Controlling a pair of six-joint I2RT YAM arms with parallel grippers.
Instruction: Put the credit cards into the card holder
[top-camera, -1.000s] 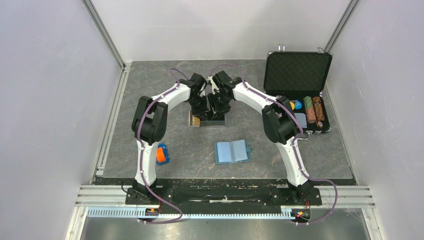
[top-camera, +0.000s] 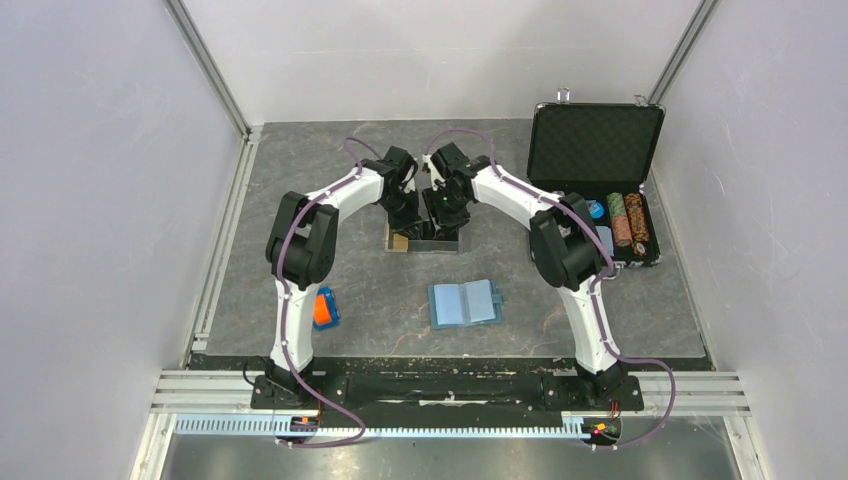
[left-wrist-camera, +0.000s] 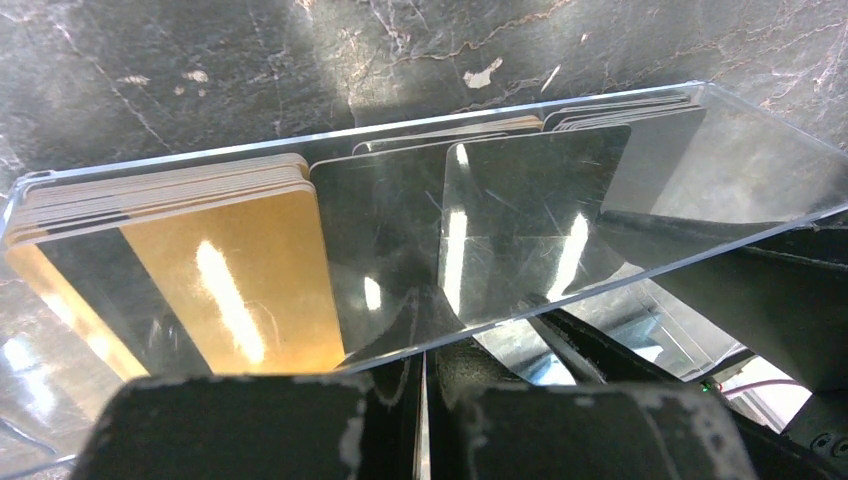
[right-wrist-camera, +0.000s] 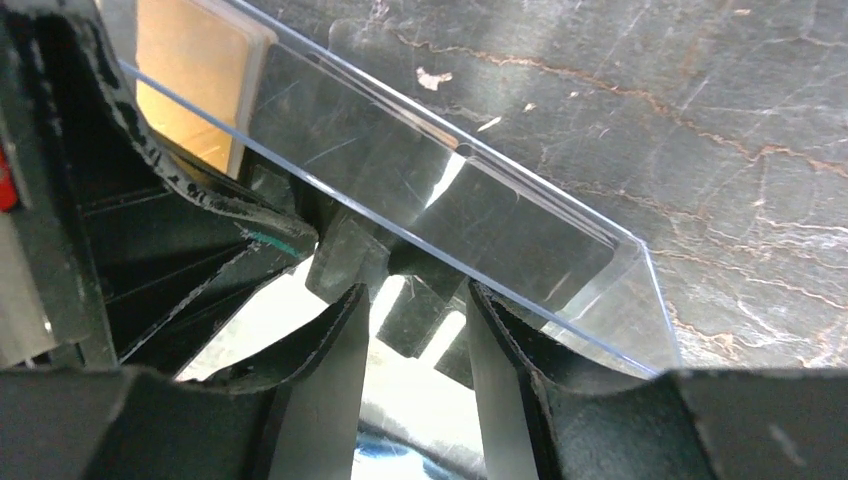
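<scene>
A clear acrylic tray holds gold cards at the left and dark cards to the right, also seen in the right wrist view. My left gripper is shut at the tray's near edge, with no card visible between its fingers. My right gripper stands open over the tray, its two fingertips apart. In the top view both grippers crowd over the tray and hide part of it. A light-blue open booklet-like card holder lies on the table nearer the front.
An open black case with poker chips stands at the back right. A blue-and-orange object lies beside the left arm's base. The table between tray and booklet is clear.
Since a second ago both grippers and the tray have shifted slightly to the right.
</scene>
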